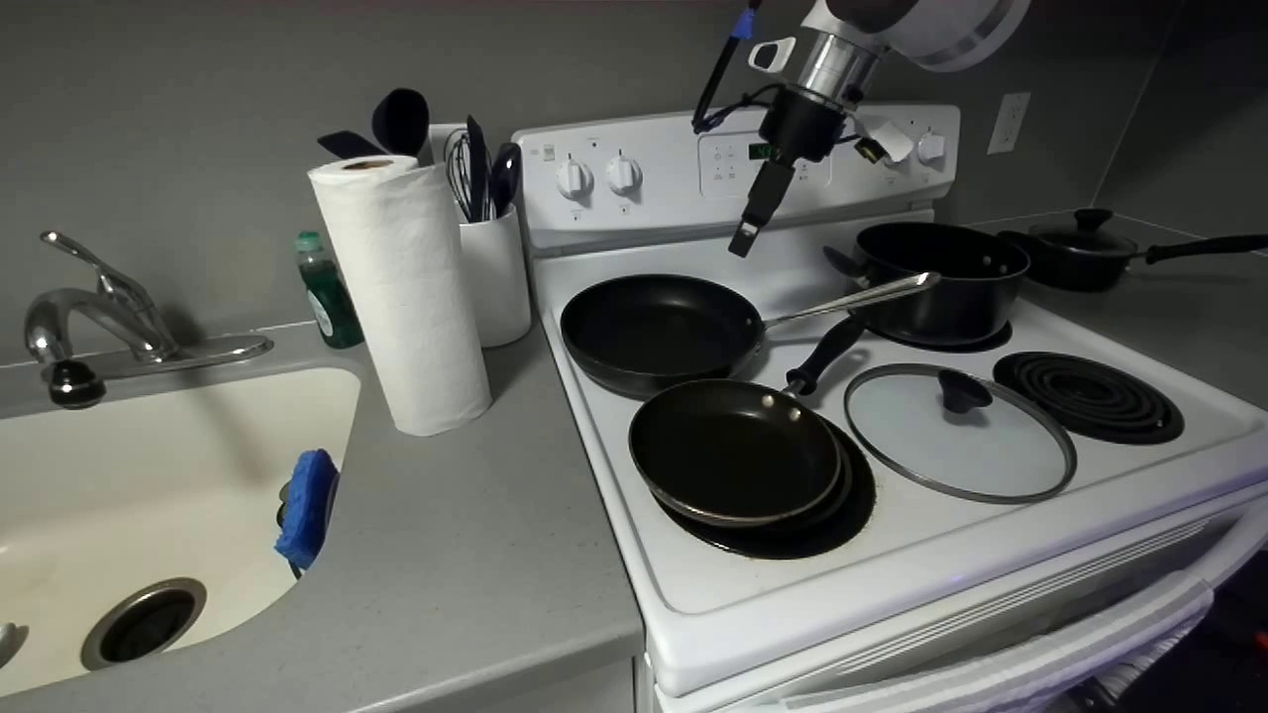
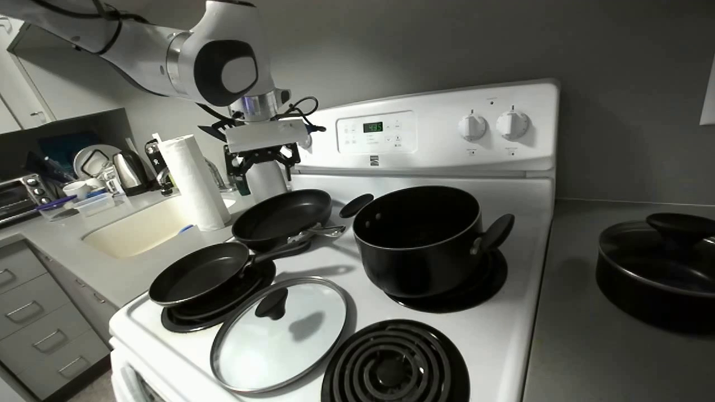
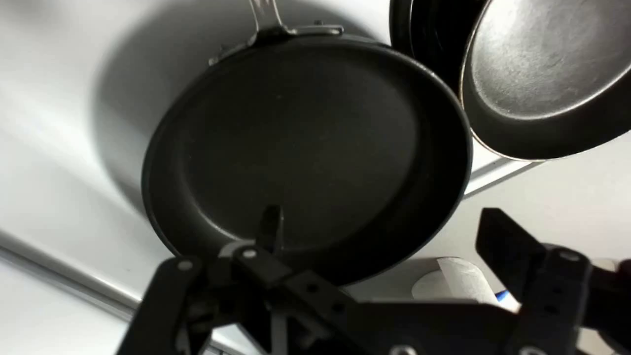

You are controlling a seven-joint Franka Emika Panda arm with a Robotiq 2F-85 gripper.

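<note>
Held above the back-left pan, my gripper is open, its two fingers spread with nothing between them. In the wrist view, that large black frying pan lies below the spread fingers. Its metal handle points right, toward the deep black pot. A smaller black frying pan sits on the front-left burner, its black handle angled back. The glass lid with a black knob lies flat on the stove at the front centre, apart from the pans.
A paper towel roll stands on the counter beside the sink, with a utensil crock behind it. The front-right coil burner is bare. A lidded pot occupies the right counter.
</note>
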